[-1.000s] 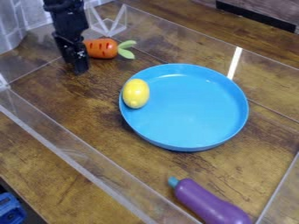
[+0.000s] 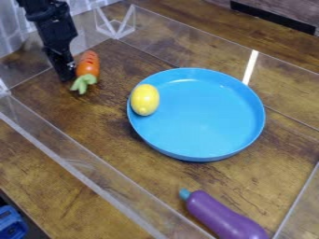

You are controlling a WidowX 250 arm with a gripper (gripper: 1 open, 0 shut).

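My black gripper (image 2: pixel 67 69) reaches in from the top left and stands low over the wooden table, shut, just left of an orange carrot toy (image 2: pixel 89 65) whose green top points toward the front. Whether the fingertips touch the carrot, I cannot tell. A blue plate (image 2: pixel 200 121) holds a yellow egg-shaped toy (image 2: pixel 145 99) at its left side. A purple eggplant toy (image 2: pixel 222 217) lies at the bottom right.
Clear plastic walls border the table (image 2: pixel 93 145) along the left, front and right. A blue object (image 2: pixel 10 222) is at the lower left corner, outside. Bare wood lies below the carrot and behind the plate.
The carrot has moved left and toward the front and has turned, its green top now pointing forward instead of right. My gripper has shifted slightly left and forward.
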